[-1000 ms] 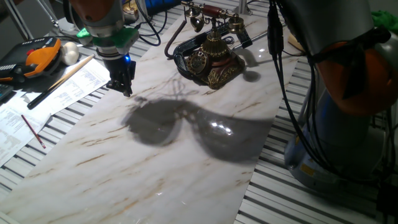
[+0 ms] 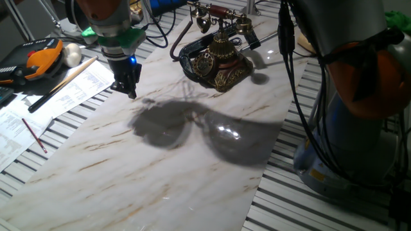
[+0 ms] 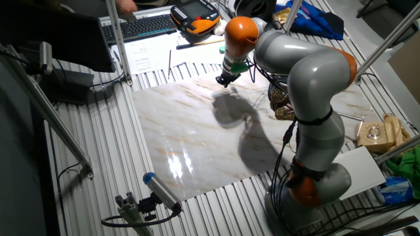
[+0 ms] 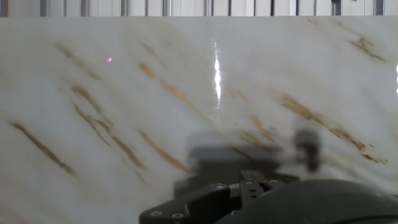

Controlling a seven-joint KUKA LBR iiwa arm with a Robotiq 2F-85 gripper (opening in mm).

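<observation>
My gripper (image 2: 133, 95) hangs over the far left part of the marble-patterned board (image 2: 96, 173), fingertips downward. It looks shut, and nothing shows between its fingers. At the bottom of the wrist view the dark fingers (image 4: 208, 198) appear drawn together, partly covered by a rounded dark part; only bare board lies ahead of them. To the gripper's right in exterior view 1, well apart from it, stands an ornate antique-style telephone (image 2: 221, 64), its handset (image 2: 218, 11) on top. The arm mostly hides this telephone in exterior view 2 (image 3: 279, 98).
Papers (image 2: 74, 90), a red pencil (image 2: 34, 135) and an orange-black device (image 2: 32, 61) lie beyond the board's left edge. A beige telephone (image 3: 380, 134) sits beside the arm's base. The board's middle and front are clear, crossed by the arm's shadow.
The gripper and its shadow have shifted very slightly to the right. The telephone stays in place.
</observation>
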